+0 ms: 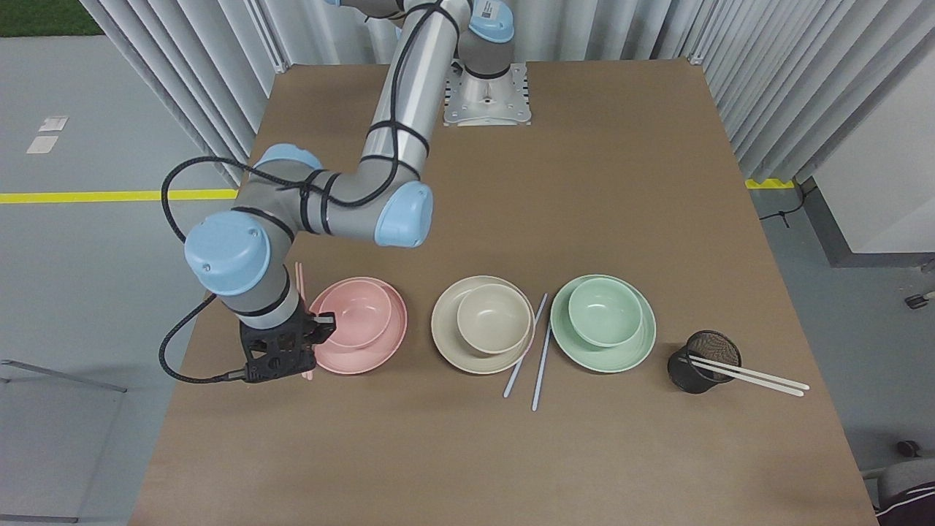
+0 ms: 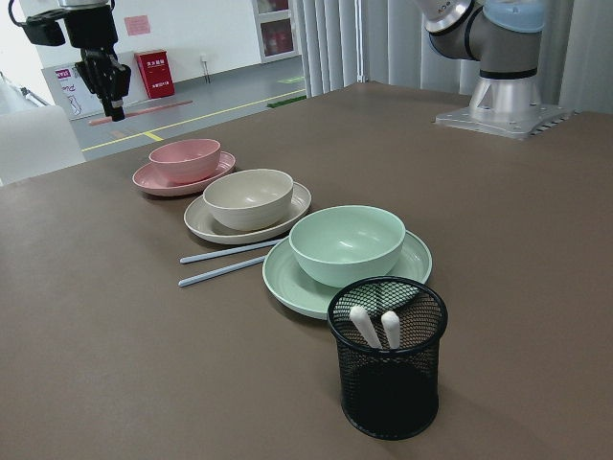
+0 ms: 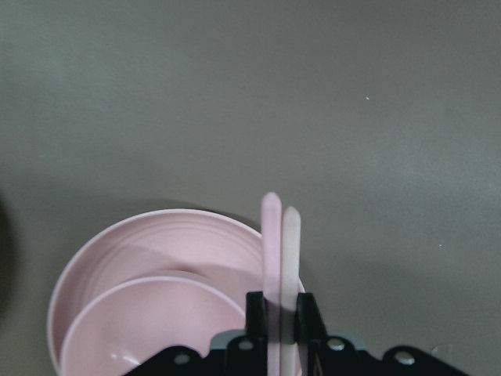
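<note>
My gripper (image 1: 282, 346) is up at the left over the table, and in the wrist view it is shut on two pale pink chopsticks (image 3: 272, 266) held side by side. Behind and below it, a pink plate (image 1: 386, 351) carries a pink bowl (image 1: 359, 311); in the left view the gripper (image 2: 115, 101) hangs above and left of them. A cream plate (image 1: 451, 342) with a cream bowl (image 1: 492, 320) is in the middle, and a green plate (image 1: 640, 346) with a green bowl (image 1: 605, 311) to the right.
Two light blue chopsticks (image 1: 540, 377) lie between the cream and green plates. A black mesh cup (image 1: 688, 372) at the right holds two white chopsticks (image 1: 771, 386). The table's front and back are clear. The robot's base (image 1: 487, 105) is at the back.
</note>
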